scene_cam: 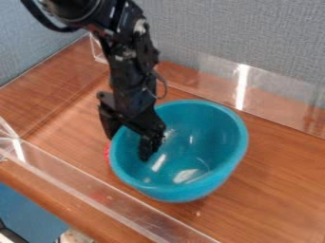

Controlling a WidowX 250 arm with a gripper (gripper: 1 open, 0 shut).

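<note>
My gripper (132, 135) is at the left rim of a teal bowl (203, 161), one finger reaching down inside it and the other at the outside of the wall. Whether the rim is held between the fingers is unclear. The bowl looks slightly tilted. A small red object (108, 161) shows only as a sliver behind the bowl's left side, mostly hidden.
The wooden table (273, 204) is clear at the right and at the back left. Clear plastic edging runs along the back and the front left, with grey padded walls behind.
</note>
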